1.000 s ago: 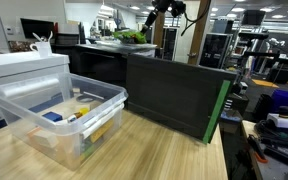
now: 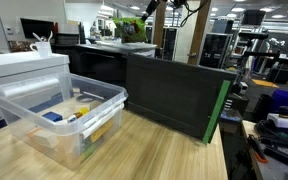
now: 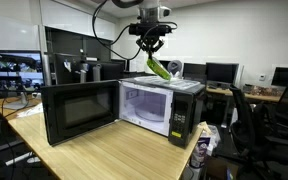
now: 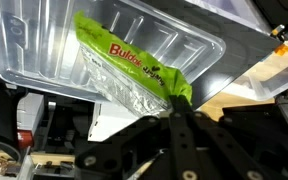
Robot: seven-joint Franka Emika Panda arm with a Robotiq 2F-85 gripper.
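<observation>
A green and white packet [image 4: 134, 60] with red "Buldak" lettering hangs at a slant from my gripper, which is shut on its edge. In the second exterior view, the packet [image 3: 159, 68] is above the back of the microwave [image 3: 180, 125], with the gripper [image 3: 150, 51] over it. A clear tray [image 4: 39, 65] lies beneath the packet in the wrist view, on top of the microwave. The first exterior view shows the packet [image 2: 130, 29] only small, near the top edge.
The microwave's dark door [image 2: 176, 95] stands wide open toward the table. A clear plastic bin [image 2: 59, 135] with several small items sits to its left in the first exterior view. Bare wooden table [image 3: 124, 155] lies in front of the microwave.
A second ago the packet lay flat and low on the microwave top. It has since come up and hangs tilted below the gripper, which has risen slightly.
</observation>
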